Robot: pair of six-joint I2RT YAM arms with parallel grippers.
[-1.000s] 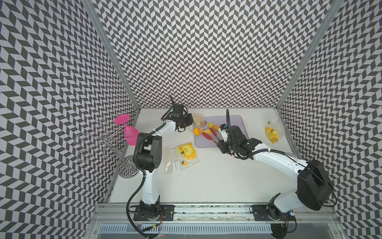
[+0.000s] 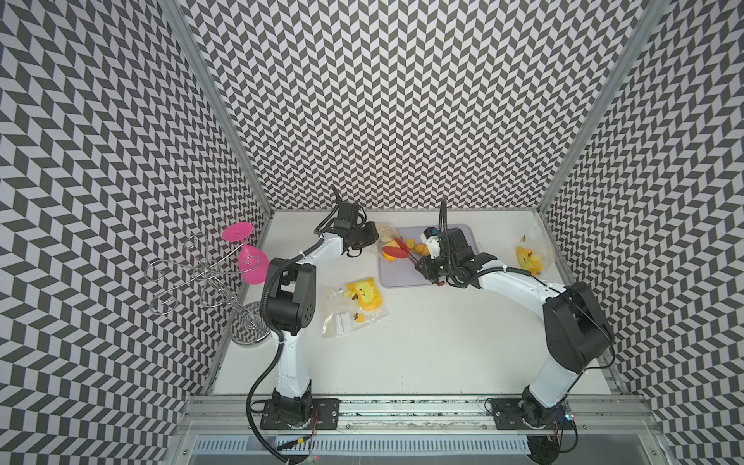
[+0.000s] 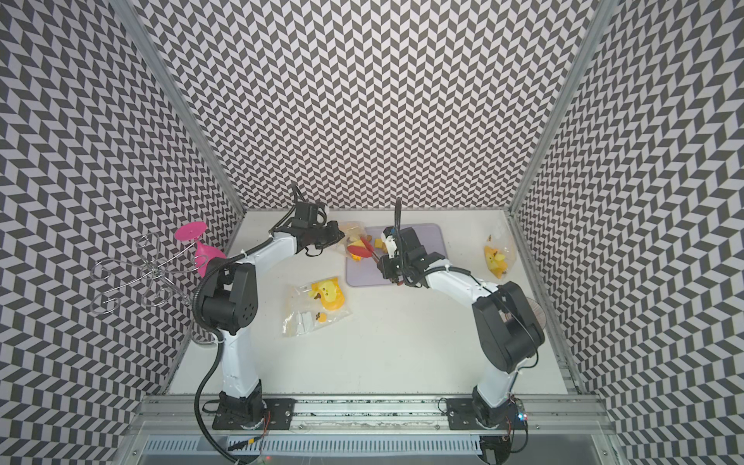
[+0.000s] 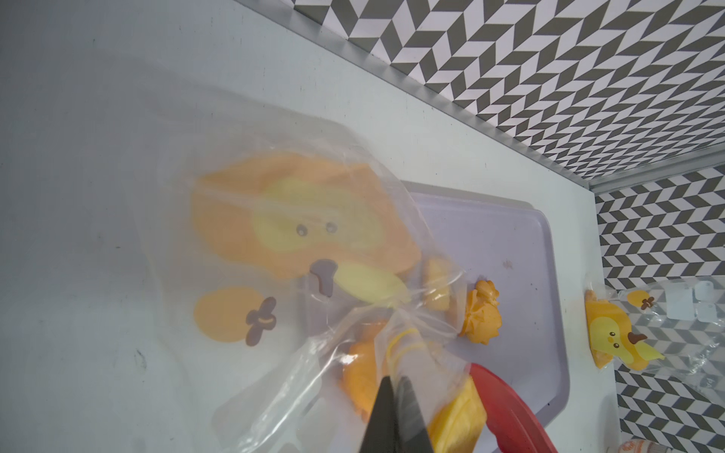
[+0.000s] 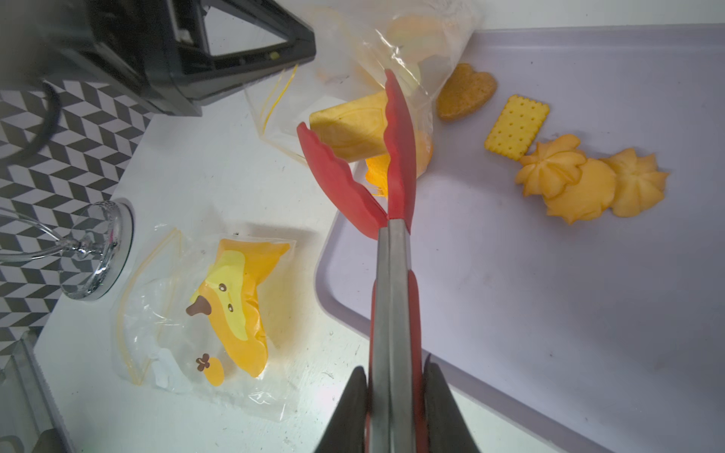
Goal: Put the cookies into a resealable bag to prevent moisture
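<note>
My left gripper is shut on the film of a clear resealable bag [image 4: 302, 264] with an orange animal print, over the left end of the lilac tray [image 5: 513, 317]. My right gripper is shut on red-tipped metal tongs [image 5: 400, 143]. The tongs' tips stand apart at the bag's mouth, around a yellow cookie [image 5: 347, 124]. Whether that cookie is inside the bag, I cannot tell. On the tray, a brown cookie [image 5: 466, 92], a square yellow cookie [image 5: 517, 127] and a cluster of round orange cookies [image 5: 581, 185] lie near the far side.
A second printed bag [image 2: 358, 302] lies flat in front of the tray on the left; a third bag [image 2: 531, 255] is at the right wall. A wire stand with a round base [image 2: 249, 325] and a pink item [image 2: 252, 263] stand at left. The table's front middle is clear.
The tongs have moved left to the bag's mouth, and now sit farther from the table's front edge. The left arm and its bag hold have stayed put.
</note>
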